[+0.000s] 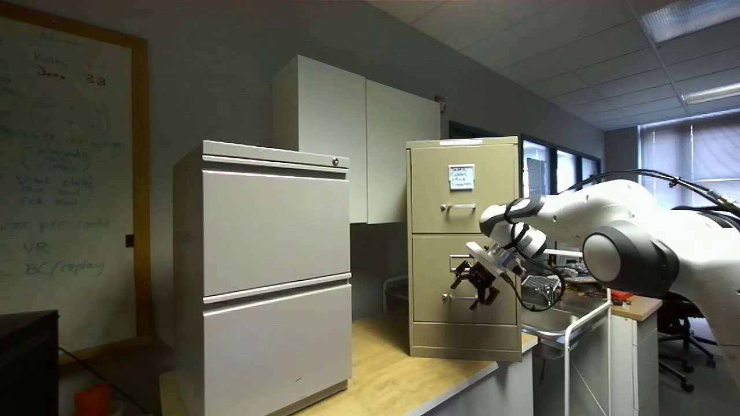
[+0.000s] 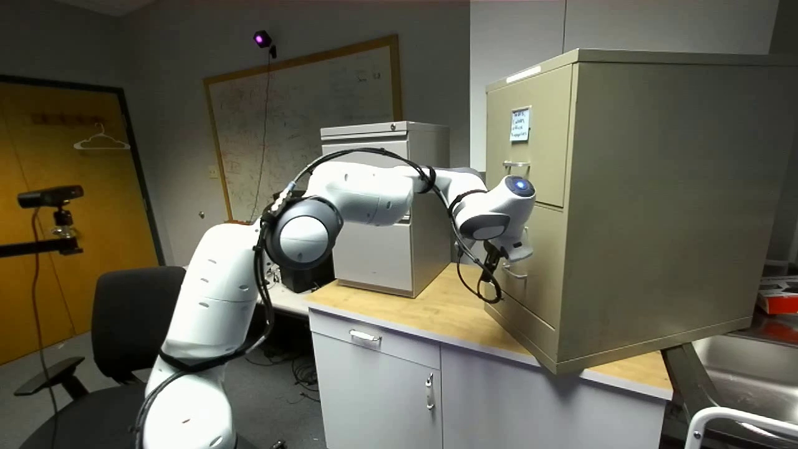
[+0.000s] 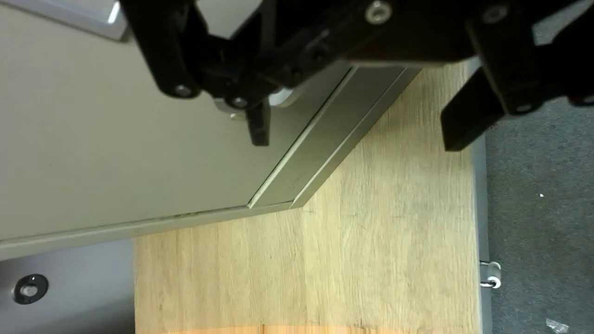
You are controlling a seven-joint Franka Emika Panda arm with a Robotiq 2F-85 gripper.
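A beige filing cabinet (image 1: 430,277) with two drawers stands on the wooden counter, and its drawers look closed. My gripper (image 1: 464,297) is open in front of its lower drawer, at about the height of the lower handle (image 1: 447,297). In the wrist view, the gripper has its fingers wide apart with nothing between them. One finger (image 3: 259,129) shows against the drawer front, close to the partly hidden handle (image 3: 285,97); whether they touch, I cannot tell. The other finger (image 3: 468,114) shows over the counter's edge. The upper drawer handle (image 1: 459,207) is clear of the arm.
A grey two-drawer cabinet (image 1: 277,236) stands to the left on the same counter (image 1: 388,357). Bare counter lies between the cabinets. A sink (image 1: 551,319) and a white metal frame (image 1: 589,315) are on the right. Cables (image 2: 479,284) hang in a loop by the wrist.
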